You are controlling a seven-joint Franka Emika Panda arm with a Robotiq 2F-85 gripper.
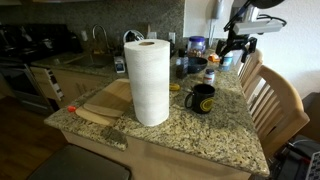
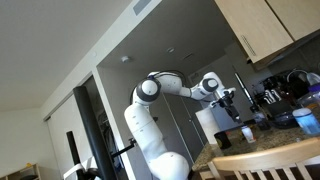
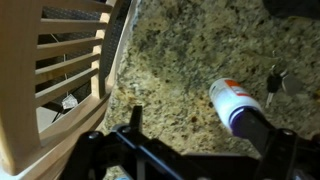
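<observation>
My gripper [image 1: 236, 56] hangs above the far right part of the granite counter, its two fingers spread apart. In the wrist view the gripper shows counter between its fingertips and holds nothing that I can see. A small white bottle with an orange band [image 3: 230, 97] is below it, towards the right finger, which partly covers the bottle's end. From the exterior, this bottle [image 1: 210, 75] stands upright behind the black mug [image 1: 200, 99]. In the second exterior view the gripper [image 2: 226, 101] is raised above the counter items.
A tall paper towel roll [image 1: 150, 85] stands at the front, beside a wooden cutting board [image 1: 108, 99]. Wooden chairs [image 1: 280, 95] line the right edge. Keys [image 3: 273, 82] lie near the bottle. Several jars [image 1: 196, 45] crowd the back. The front right counter is clear.
</observation>
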